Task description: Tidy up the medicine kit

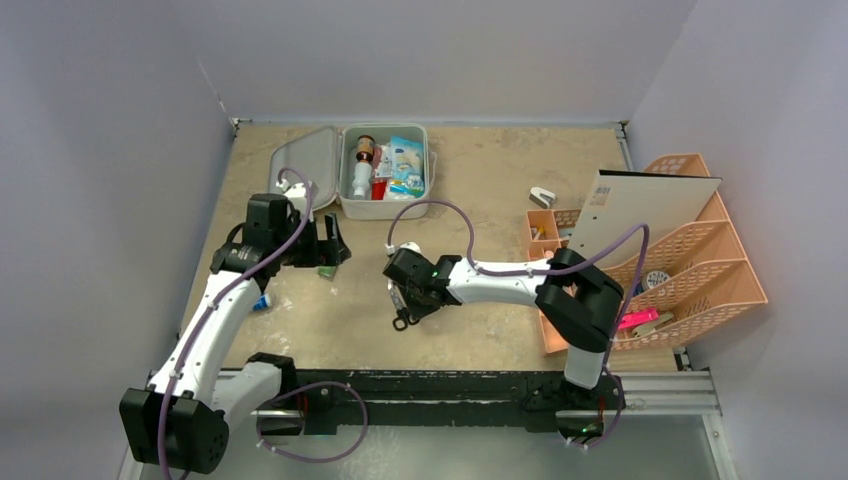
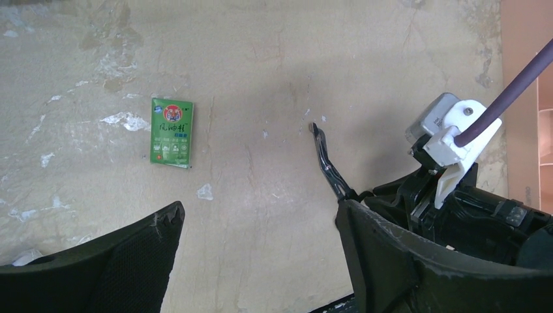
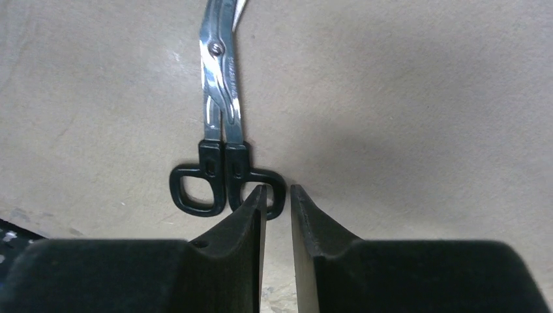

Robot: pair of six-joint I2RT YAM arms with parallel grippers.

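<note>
Metal scissors with black handles [image 3: 212, 153] lie on the table below my right gripper, whose fingertips are parted by a narrow gap. One fingertip overlaps the right handle loop in the right wrist view; whether they touch is unclear. From above, the right gripper covers part of the scissors [image 1: 400, 322]. My left gripper is part open and empty, over the table. Ahead of it lies a green packet [image 2: 172, 132], partly hidden by that gripper from above. The kit box [image 1: 385, 210] stands open at the back, holding bottles and packets.
A blue-and-white bottle [image 1: 262, 302] lies beside the left arm, partly covered. The box lid [image 1: 300, 155] rests flat to the left. Peach organizers [image 1: 735, 280] fill the right side, with a small stapler-like item [image 1: 542, 197] nearby. The table's back right middle is bare but for the small stapler-like item.
</note>
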